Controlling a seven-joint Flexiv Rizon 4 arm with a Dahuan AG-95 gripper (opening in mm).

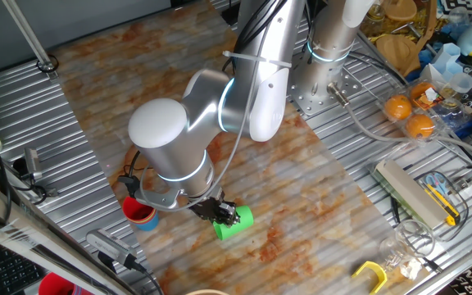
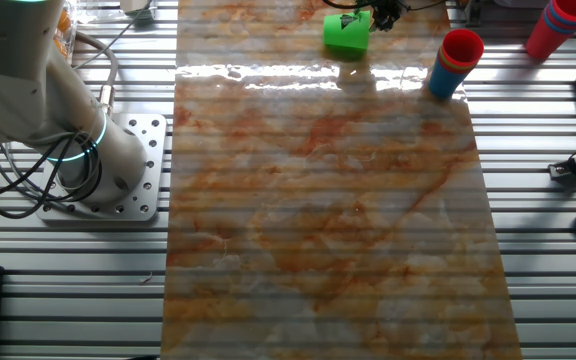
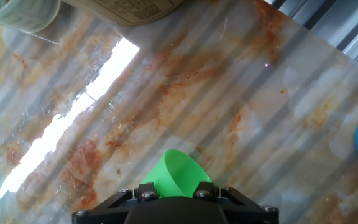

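A bright green cup (image 1: 234, 224) lies on its side over the marbled board, and my gripper (image 1: 226, 215) is right at it. In the wrist view the cup's open mouth (image 3: 182, 171) faces away from the gripper, whose dark fingers (image 3: 148, 191) reach either side of the cup's near part. How firmly the fingers press on it is hidden. Exterior view 2 shows the green cup (image 2: 346, 33) near the top edge, with the gripper tip (image 2: 386, 14) touching or just beside it.
A nested stack of red and blue cups (image 2: 455, 62) stands near the board's edge, close to the gripper. More red cups (image 2: 558, 28) stand beyond the board. In the wrist view a brown container (image 3: 129, 9) and a clear one (image 3: 27, 15) sit at the top. Much of the board (image 2: 338, 230) is bare.
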